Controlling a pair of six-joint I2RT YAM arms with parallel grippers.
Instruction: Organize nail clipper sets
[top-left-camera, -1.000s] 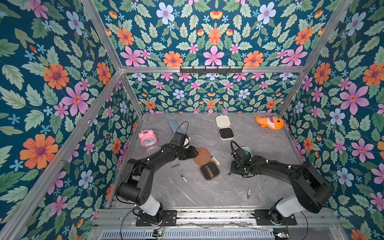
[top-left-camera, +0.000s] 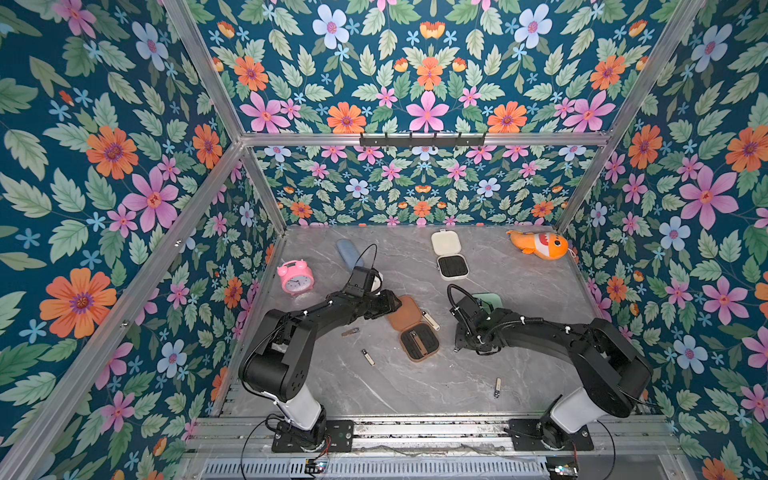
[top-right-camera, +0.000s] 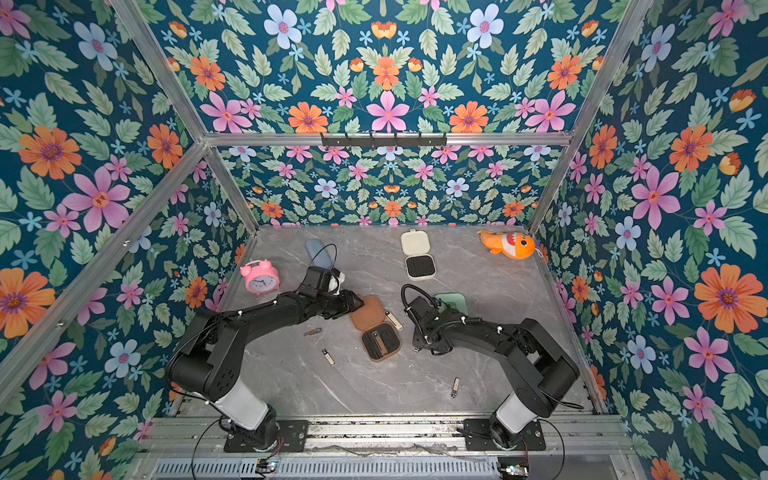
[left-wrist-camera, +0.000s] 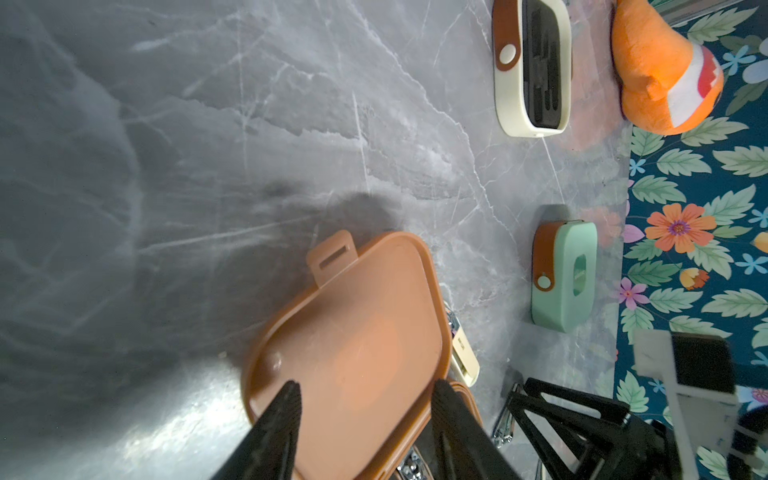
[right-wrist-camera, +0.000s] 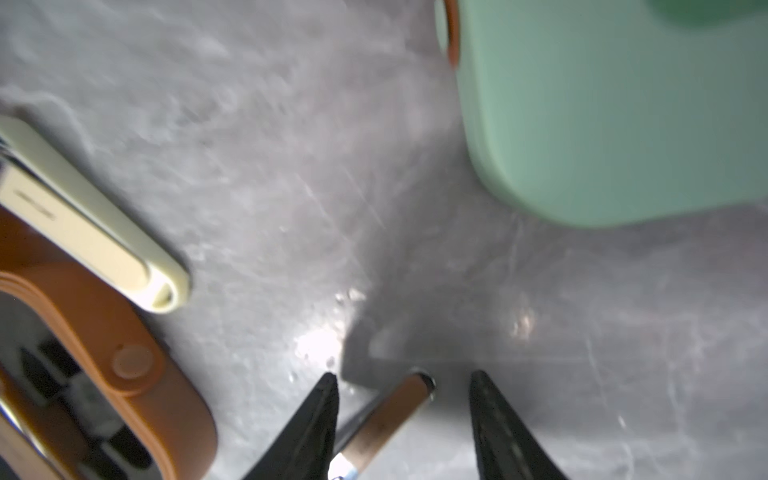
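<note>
The brown case (top-left-camera: 418, 342) lies unfolded in mid-table, a brown-handled tool in its dark tray. Its lid (left-wrist-camera: 360, 336) spreads beneath my left gripper, which is open and grips nothing. My right gripper is low over the table, its fingers apart. A slim brown-and-silver tool (right-wrist-camera: 392, 416) runs between them, closer to the left finger; the spacing leaves it ungripped. Beside the brown case rests a cream nail clipper (right-wrist-camera: 88, 224). Other loose pieces are a small brown one (top-left-camera: 350, 331), a clipper (top-left-camera: 368, 357) and another clipper (top-left-camera: 497, 387).
The shut green case (right-wrist-camera: 608, 104) is just beyond my right gripper. Farther back, the cream case (top-left-camera: 453, 266) stands open. A blue case (top-left-camera: 349, 253), pink clock (top-left-camera: 297, 277) and orange plush (top-left-camera: 545, 245) sit around the edges. The front-centre table is bare.
My right arm has shifted slightly left and its gripper has come over the brown-and-silver tool. The left gripper has edged right toward the brown lid. The loose pieces look unmoved.
</note>
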